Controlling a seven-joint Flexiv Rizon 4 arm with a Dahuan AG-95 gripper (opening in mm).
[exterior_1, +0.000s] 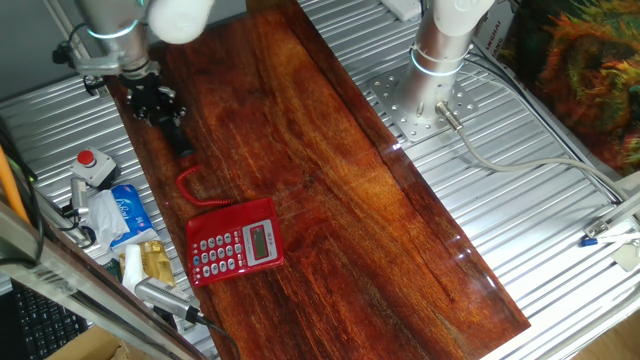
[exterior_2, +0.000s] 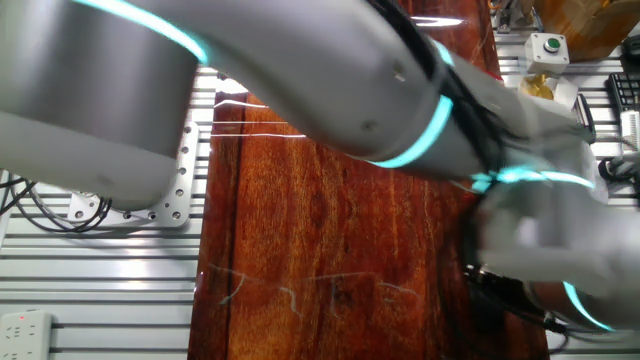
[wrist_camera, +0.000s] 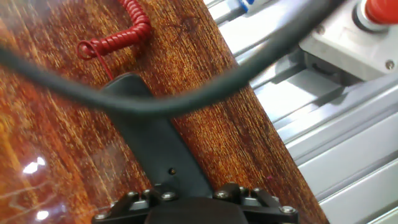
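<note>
A red desk telephone (exterior_1: 235, 240) with grey keys and a small display sits near the left edge of the dark wooden board. From it a coiled red cord (exterior_1: 188, 188) runs to the black handset (wrist_camera: 158, 146). My gripper (exterior_1: 160, 108) is shut on the handset, whose cord end (exterior_1: 180, 138) points toward the phone. In the wrist view the handset runs out from between the finger mounts at the bottom; the fingertips are hidden. How far it is above the board I cannot tell. The arm (exterior_2: 400, 90) hides the phone in exterior view 2.
Left of the board are a red-button box (exterior_1: 94, 168), a blue-white tissue pack (exterior_1: 128, 215) and a metal clamp arm (exterior_1: 165, 298). My own arm's base column (exterior_1: 435, 75) stands to the right. The middle and right of the wooden board (exterior_1: 350, 220) are clear.
</note>
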